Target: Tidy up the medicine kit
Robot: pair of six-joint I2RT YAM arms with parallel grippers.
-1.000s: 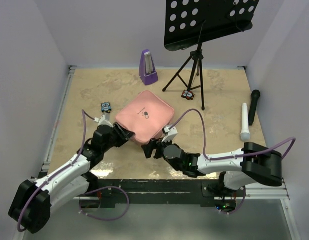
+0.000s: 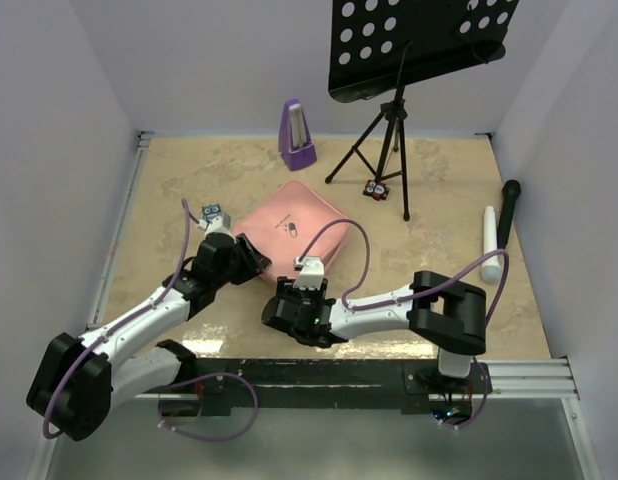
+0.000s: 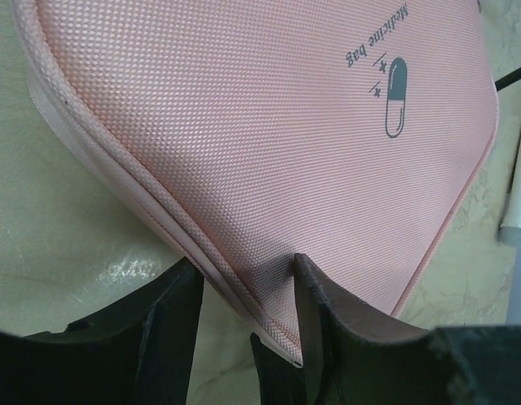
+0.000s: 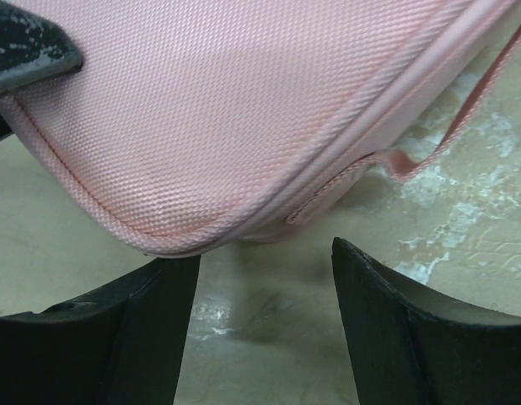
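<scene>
The pink medicine bag (image 2: pixel 294 215) lies on the beige table, its printed lid upward. My left gripper (image 2: pixel 251 255) is at the bag's front-left rim; in the left wrist view its part-open fingers (image 3: pixel 336 337) straddle the edge seam, and whether they grip cannot be told. My right gripper (image 2: pixel 299 285) is under the bag's front corner. In the right wrist view its fingers stand apart just below the rim (image 4: pixel 201 228), with a pink strap (image 4: pixel 404 160) hanging at the side. A dark fingertip (image 4: pixel 33 59) presses on the lid at upper left.
A purple metronome (image 2: pixel 297 140) stands at the back, a music stand (image 2: pixel 394 120) behind right. A white cylinder (image 2: pixel 490 240) and black cylinder (image 2: pixel 508 210) lie at right. Small patterned boxes sit at back left and by the stand. The back left is otherwise clear.
My right gripper has swung left from beside the bag's right corner to under its front. The left gripper and arm have shifted slightly toward the back.
</scene>
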